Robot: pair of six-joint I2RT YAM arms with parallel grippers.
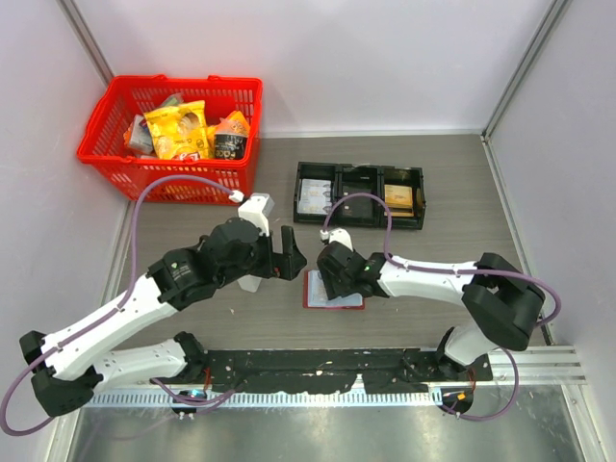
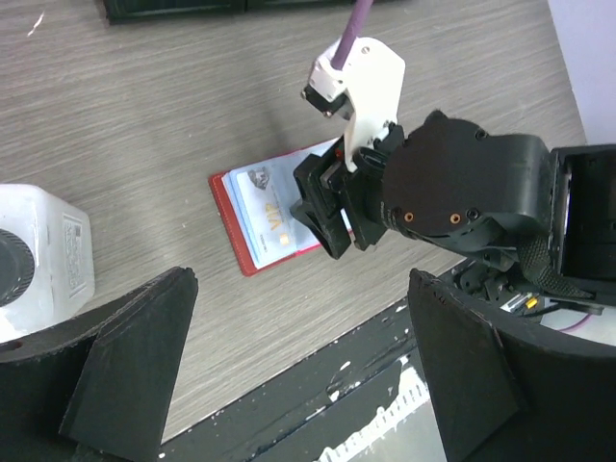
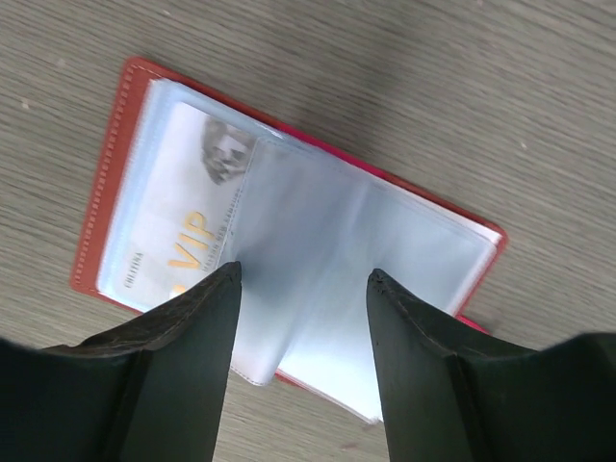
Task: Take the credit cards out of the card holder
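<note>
The red card holder lies on the table with pale card sleeves and a white "VIP" card showing. My right gripper is low over the middle of it, part open, with its fingertips either side of a clear sleeve; whether it grips anything I cannot tell. My left gripper hangs open to the left of the holder, with nothing between its fingers, and sees the holder and right gripper below.
A white bottle stands under my left arm. A black divided tray lies behind the holder, and a red basket of snack bags sits back left. Bare table surrounds the holder.
</note>
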